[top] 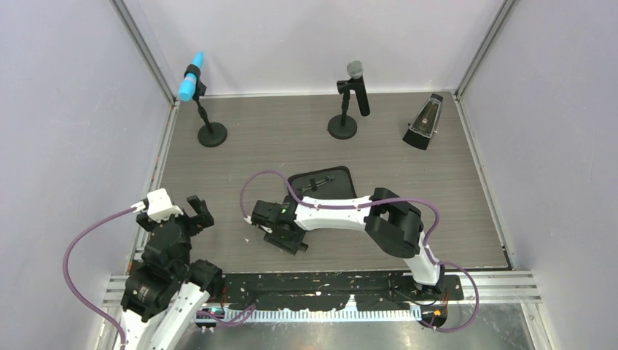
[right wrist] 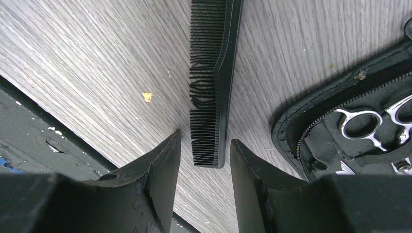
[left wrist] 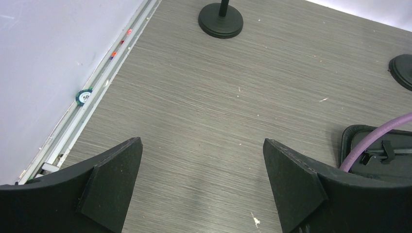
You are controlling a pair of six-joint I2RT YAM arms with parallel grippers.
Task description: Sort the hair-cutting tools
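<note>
A black comb (right wrist: 221, 82) lies on the table in the right wrist view, its end between the fingertips of my open right gripper; whether they touch it I cannot tell. A black zippered tool case (top: 335, 182) sits at table centre, partly under my right arm; in the right wrist view its pouch (right wrist: 301, 116) holds scissors (right wrist: 357, 114). My left gripper stands open at the left side, over bare table, with nothing between its fingers.
Two microphone stands (top: 212, 134) (top: 342, 127) stand at the back, and a metronome (top: 423, 120) at the back right. The left and right of the table are otherwise clear. A purple cable (top: 259, 175) loops over the case.
</note>
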